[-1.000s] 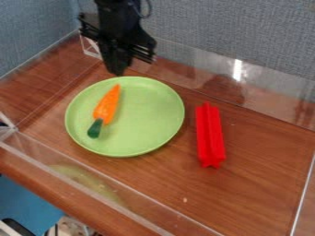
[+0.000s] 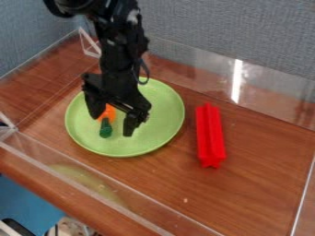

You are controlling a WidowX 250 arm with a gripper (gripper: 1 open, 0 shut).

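My black gripper hangs low over the green plate, its fingers around the orange carrot, whose green end points toward the front. The gripper covers much of the carrot; whether the fingers touch it, I cannot tell.
A red block lies on the wooden table right of the plate. Clear walls run along the table's edges, and a grey panel stands behind. The front right of the table is clear.
The arm has come down and forward from above the back of the plate to the carrot, which it now partly hides.
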